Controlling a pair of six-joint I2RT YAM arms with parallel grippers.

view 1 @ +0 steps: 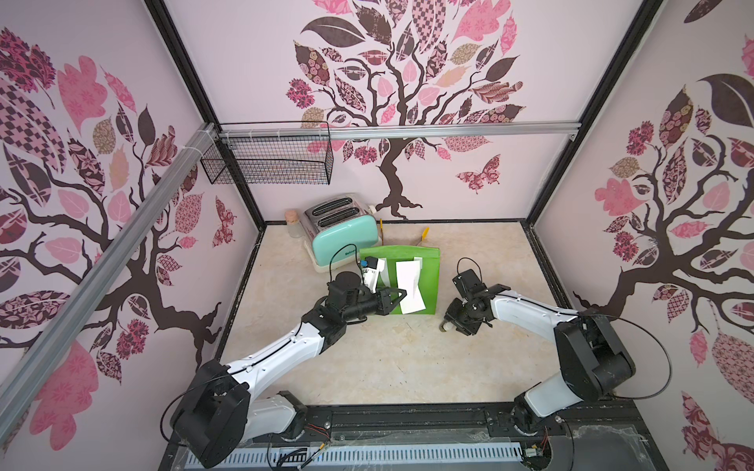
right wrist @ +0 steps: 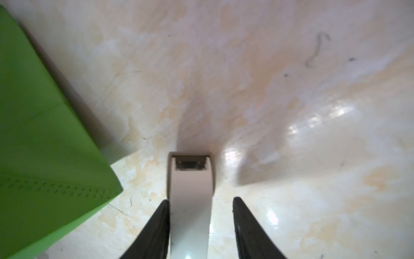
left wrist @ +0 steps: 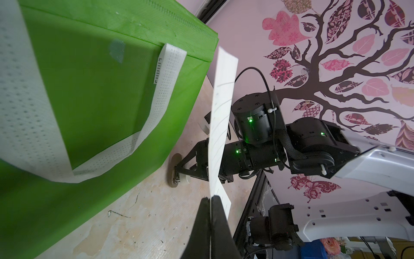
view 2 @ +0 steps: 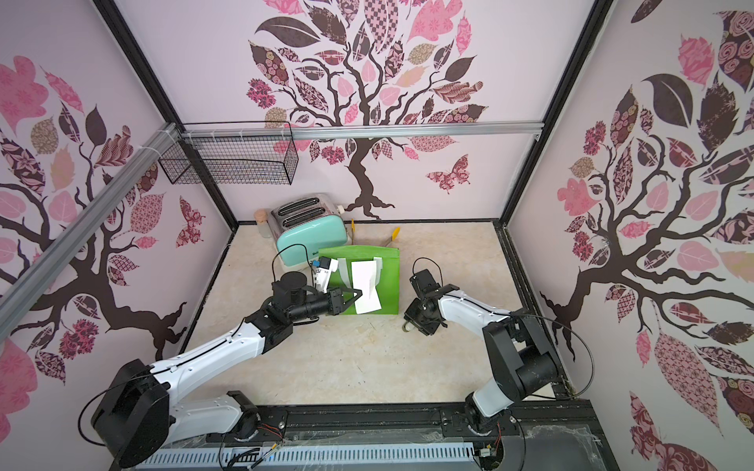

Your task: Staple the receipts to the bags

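Note:
The green bag (view 1: 430,274) stands upright near the table's middle, its white handles (left wrist: 163,86) facing front. My left gripper is shut on the left edge of a white receipt (left wrist: 220,112), which stands up in front of the bag (left wrist: 103,86). From above, the receipt (view 1: 408,284) covers part of the bag's face. A pale stapler (right wrist: 190,215) lies on the table just right of the bag. My open right gripper straddles it: the left finger (right wrist: 160,224) is close against its side, and a gap shows before the right finger (right wrist: 244,220).
A turquoise toaster (view 1: 345,238) stands behind the bag to the left, with a small bottle (view 1: 293,223) beside it. A wire basket (view 1: 275,161) hangs at the back left. The table's front and right are clear.

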